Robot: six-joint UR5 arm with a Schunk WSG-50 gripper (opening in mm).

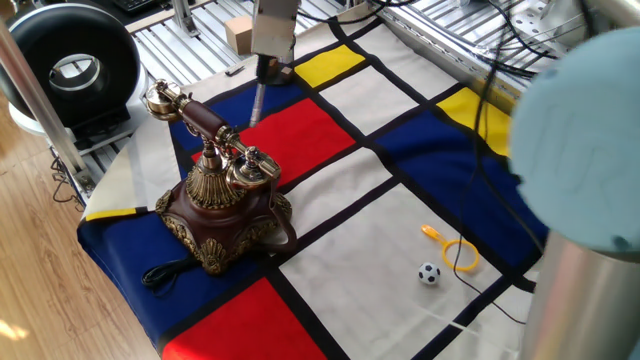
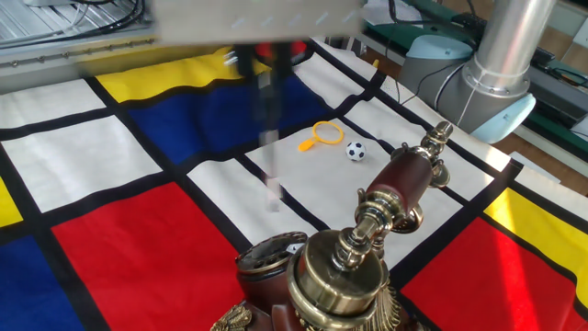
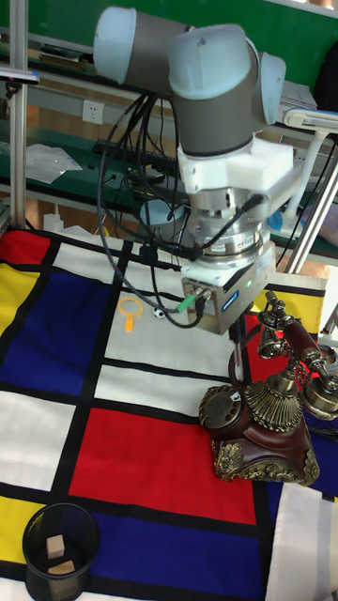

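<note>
My gripper (image 1: 257,122) hangs over the checkered cloth, tip down, near the red panel behind the telephone. In the second exterior view the gripper (image 2: 273,204) is motion-blurred; a thin rod-like tool is held between its fingers, pointing down. They appear shut. An ornate brown and brass telephone (image 1: 215,200) stands on the cloth, its handset (image 1: 205,118) resting across the cradle. In the third exterior view the gripper (image 3: 236,376) is seen close to the telephone (image 3: 270,425), at its upper left; whether they touch cannot be told.
A small football (image 1: 429,273) and a yellow ring-shaped toy (image 1: 460,254) lie together on a white panel. A black mesh cup (image 3: 85,526) holding wooden blocks (image 3: 56,545) stands at the near left corner. Much of the patterned cloth between is bare.
</note>
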